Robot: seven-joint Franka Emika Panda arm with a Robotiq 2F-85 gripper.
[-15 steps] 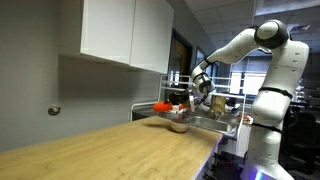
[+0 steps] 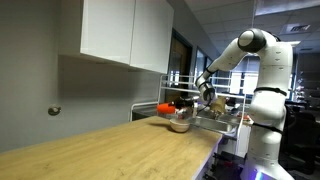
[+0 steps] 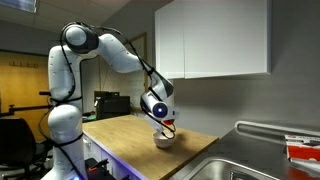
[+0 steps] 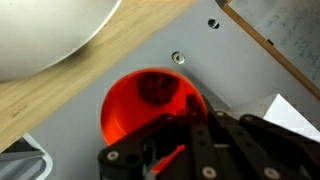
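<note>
A red cup sits in my gripper, which is shut on it; its open mouth faces the wrist camera, with dark contents inside. In the first exterior view the red cup looks tipped nearly on its side, above the whitish bowl. That bowl fills the upper left of the wrist view, apart from the cup there. From the second exterior view, the arm reaches down over the bowl, hiding most of the cup.
The long wooden table is mostly bare to the left of the bowl. White wall cabinets hang above. A metal sink lies beyond the table's end. A white box-like thing shows beside the cup.
The red cup has shifted slightly down and to the right in the first exterior view, still held and tipped. The bowl has not visibly moved.
</note>
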